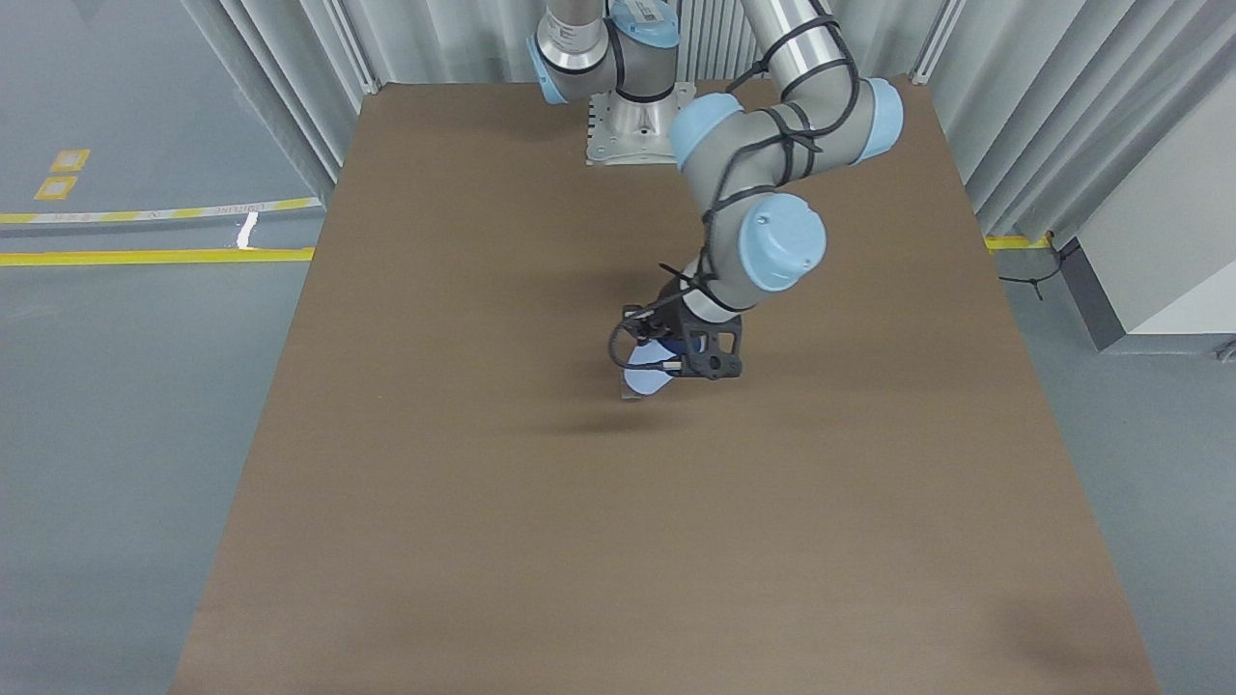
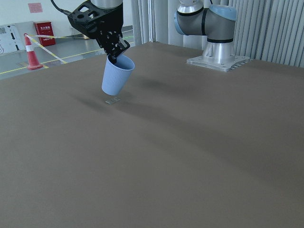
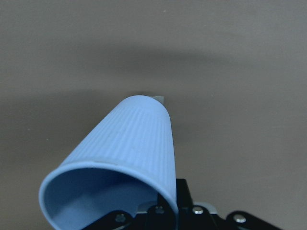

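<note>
A light blue ribbed cup hangs tilted in the air above the brown table, its mouth up toward my gripper. My black gripper is shut on the cup's rim, seen at the bottom of the wrist view, where the cup fills the lower left. A small grey flat piece lies on the table below the cup, partly hidden by it in the wrist view. In the front view the cup is mostly under the gripper.
The table is otherwise bare, with wide free room around. My own arm is mounted on a plate at the back. Grey curtains stand behind it; a wall corner is beyond the right edge.
</note>
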